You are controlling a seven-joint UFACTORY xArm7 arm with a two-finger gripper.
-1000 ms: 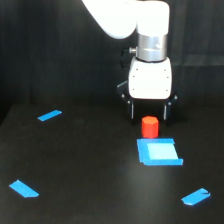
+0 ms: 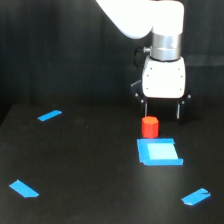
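A red block [image 2: 150,127] stands upright at the back edge of a blue-bordered square with a pale centre [image 2: 162,151]. Whether it rests on the blue border or just behind it, I cannot tell. Above and slightly behind the block in the picture is my gripper [image 2: 162,112], pointing down. Its dark fingers are spread wide with nothing visible between them. The block appears below the left finger rather than under the middle of the gap. The fingertips are dim against the black background.
Blue tape strips lie on the black table at the back left [image 2: 50,115], front left [image 2: 24,189] and front right [image 2: 196,197]. The left and middle of the table are otherwise clear. A dark curtain [image 2: 60,50] hangs behind.
My gripper has shifted to the right, from nearly centred over the red block to right of it. The fingers stay spread. The block and square have not visibly moved.
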